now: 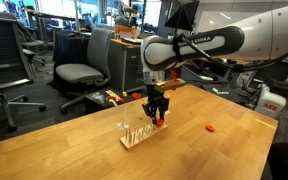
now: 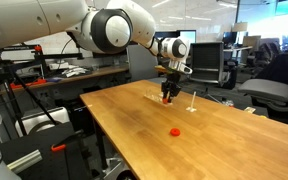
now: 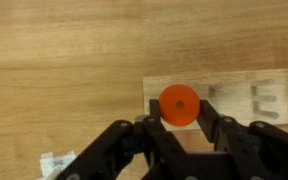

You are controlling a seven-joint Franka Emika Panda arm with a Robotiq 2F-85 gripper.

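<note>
An orange-red round piece (image 3: pixel 179 105) sits between the fingertips of my gripper, which is shut on it. In the wrist view it covers part of a light wooden board (image 3: pixel 214 88) with several pegs or slots along its right part. From exterior view 1, the gripper (image 1: pixel 158 115) points down at the right end of the pegged board (image 1: pixel 136 139). The red piece (image 1: pixel 160 122) shows just at the fingertips. Whether it rests on a peg or hangs just above the board, I cannot tell.
Another red piece (image 2: pixel 175 132) lies alone on the wooden table (image 2: pixel 214 155). A small white item (image 3: pixel 54 163) shows at the lower left of the wrist view. Office chairs (image 1: pixel 82 60) stand behind the table. Much of the tabletop is bare.
</note>
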